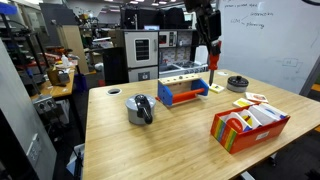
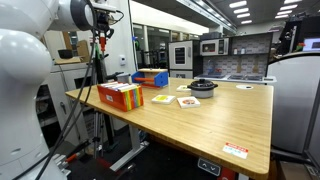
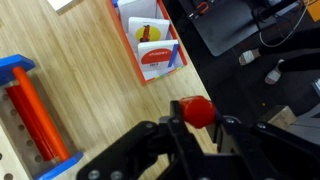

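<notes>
A red-orange rod-like piece (image 3: 197, 111) is clamped end-on in my gripper; in exterior view 1 the red piece (image 1: 212, 66) hangs upright in the air above the table. Exterior view 2 places my gripper (image 2: 99, 25) high at the left, well above the table. A wooden rack with blue ends and a red bar (image 1: 186, 97) stands on the table, left of the gripper in exterior view 1. The red box of white and coloured items (image 1: 238, 140) sits at the near right edge.
A silver lidded pot (image 1: 139, 109) stands left of the rack. A dark-lidded pot (image 1: 237, 82) and flat yellow-and-white pieces (image 1: 251, 100) lie at the right. The table's left front (image 1: 125, 155) is clear. Beyond the table edge, the wrist view shows dark floor (image 3: 240, 75).
</notes>
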